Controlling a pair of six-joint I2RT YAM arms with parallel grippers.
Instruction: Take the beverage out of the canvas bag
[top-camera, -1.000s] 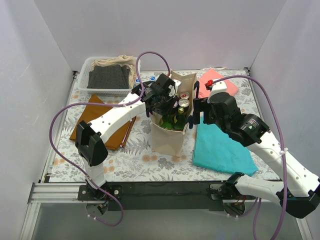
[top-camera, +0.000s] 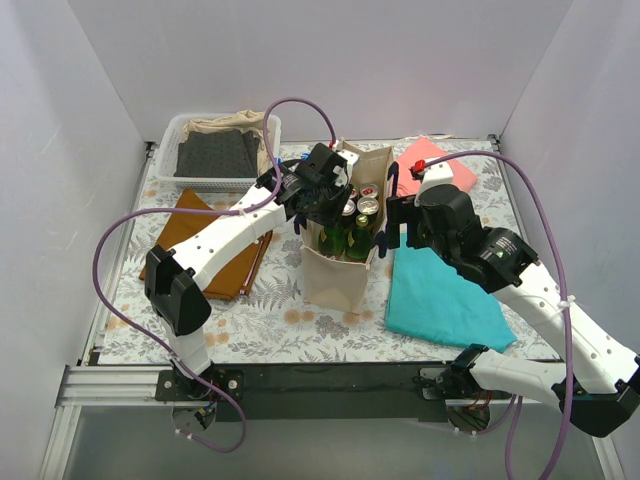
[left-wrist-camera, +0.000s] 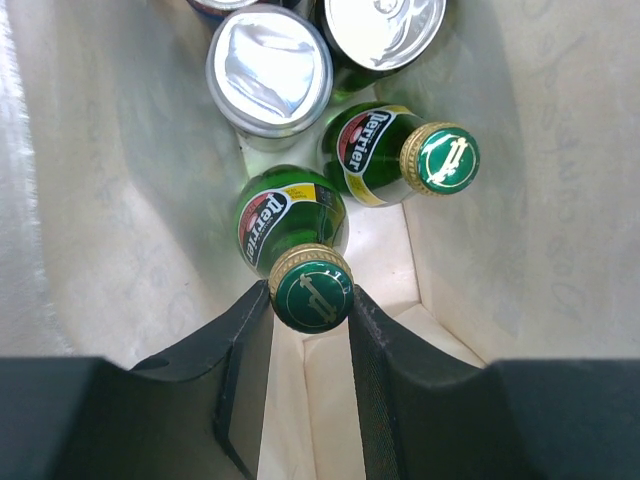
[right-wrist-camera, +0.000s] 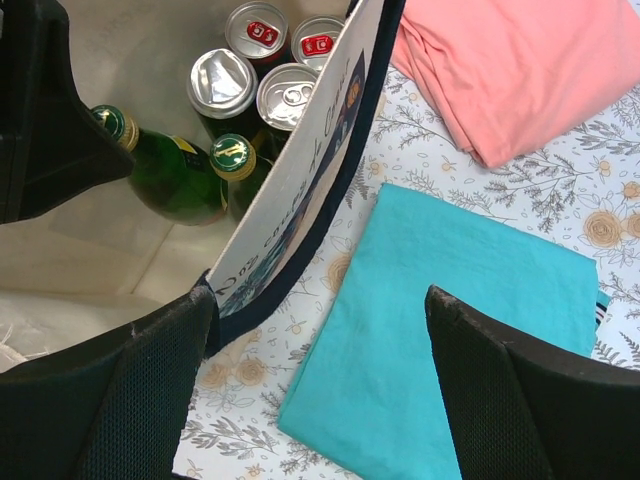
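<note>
Several cans and two green bottles stand inside the open canvas bag (top-camera: 335, 282). In the left wrist view, my left gripper is shut on the capped neck of the nearer green bottle (left-wrist-camera: 290, 215), its fingertips against the cap. The other green bottle (left-wrist-camera: 385, 152) stands beside it, with a silver can (left-wrist-camera: 268, 72) behind. At the bag's right side is my right gripper, its fingers part open. The printed bag wall (right-wrist-camera: 310, 180) rises at its left finger in the right wrist view; whether that finger touches it I cannot tell.
A turquoise cloth (top-camera: 440, 295) lies right of the bag and a pink cloth (top-camera: 436, 165) behind it. On the left are a brown folder (top-camera: 185, 232) and a white basket (top-camera: 212, 184). Patterned tabletop is clear at front left.
Over the last second, my left arm has shifted slightly left and back over the bag. The right arm shows no clear movement.
</note>
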